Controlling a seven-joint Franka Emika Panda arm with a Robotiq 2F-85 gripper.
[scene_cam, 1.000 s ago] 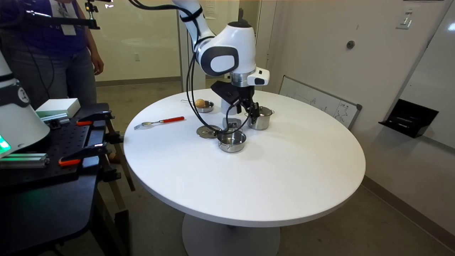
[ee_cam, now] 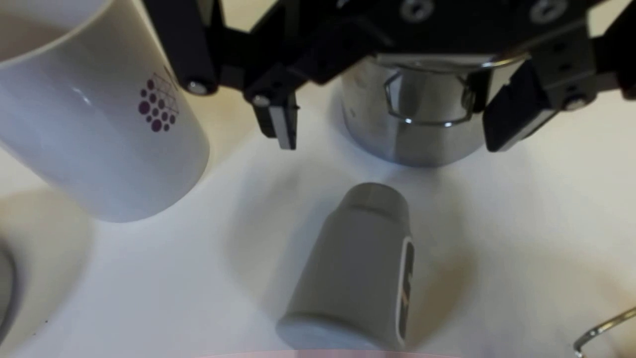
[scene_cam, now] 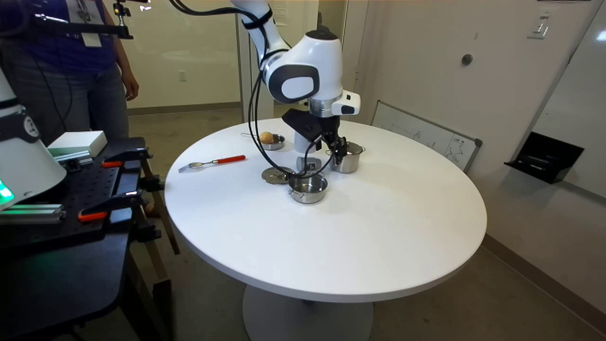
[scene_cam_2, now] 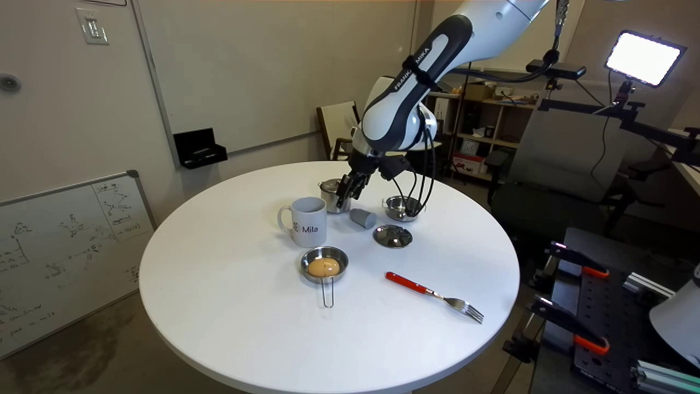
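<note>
My gripper stands open, its two fingers wide apart, with nothing gripped. It hovers beside the steel lidded pot, which shows beyond the gap between the fingertips. In the second exterior view that pot is partly covered by my gripper. A grey cup-shaped piece lies on its side on the table, below the fingers in the wrist view. Close by stands a white mug with a "Mila" print, upright. I cannot tell whether a fingertip touches the pot.
An open steel pot and a loose lid sit near the grey piece. A small pan holds an egg-like item. A red-handled fork lies apart. Much of the white table is bare.
The arm has shifted very slightly to the right in the first exterior view. The open steel pot and the other objects look unmoved.
</note>
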